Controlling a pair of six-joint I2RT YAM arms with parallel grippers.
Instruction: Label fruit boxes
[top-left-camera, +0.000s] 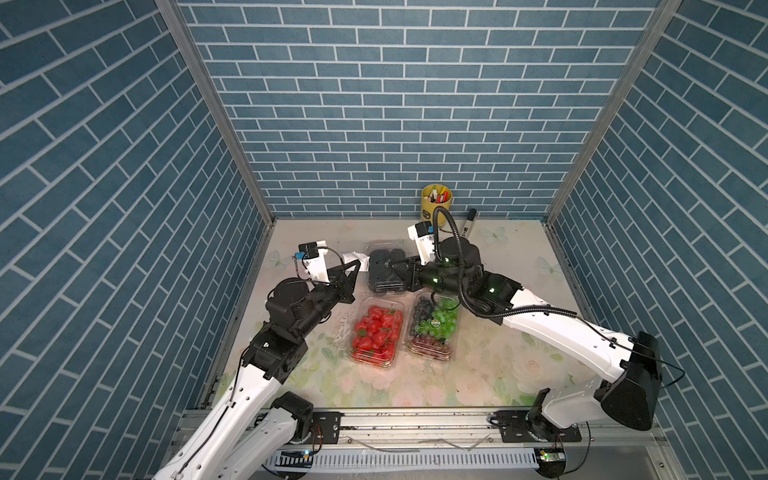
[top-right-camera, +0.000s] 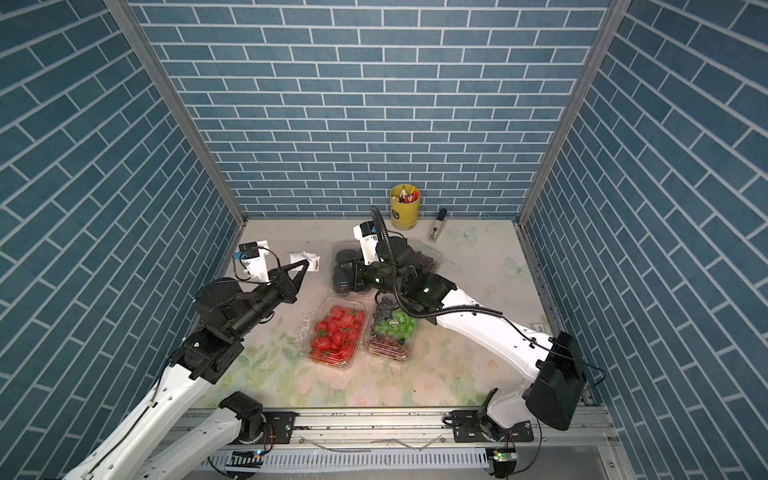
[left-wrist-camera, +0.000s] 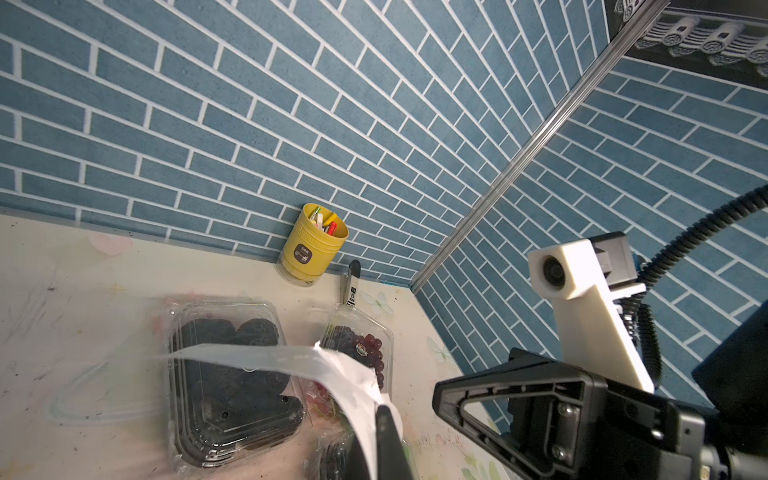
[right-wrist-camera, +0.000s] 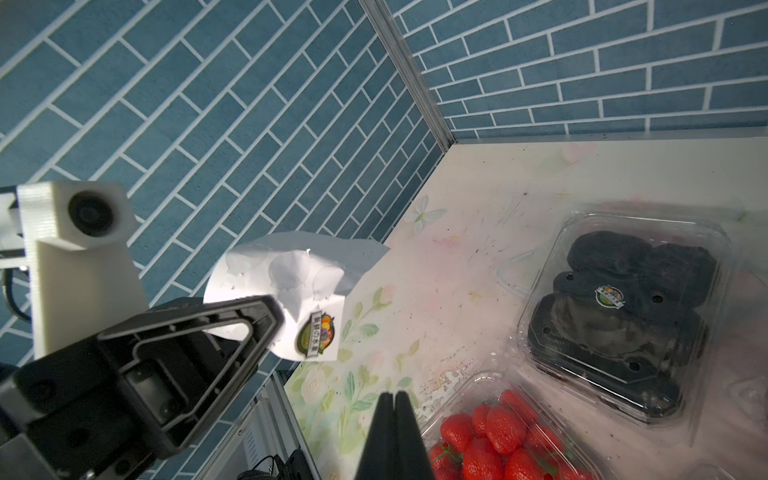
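A strip of white label paper (right-wrist-camera: 276, 272) with a round fruit sticker (right-wrist-camera: 316, 334) on it hangs from the tips of my left gripper (top-left-camera: 357, 263), which is shut on it. In the left wrist view the strip is blurred. My right gripper is shut with nothing between its fingers, over the dark fruit box (right-wrist-camera: 632, 320). That box carries a round sticker (right-wrist-camera: 609, 297). A clear box of strawberries (top-left-camera: 376, 332) sits in front. Beside it is a mixed grape box (top-left-camera: 433, 326) with a round sticker.
Another grape box (left-wrist-camera: 360, 348) with a sticker stands behind my right arm, partly hidden in the top views. A yellow pen cup (top-left-camera: 436, 204) and a black-capped marker (top-left-camera: 469, 224) are near the back wall. The table's right side is free.
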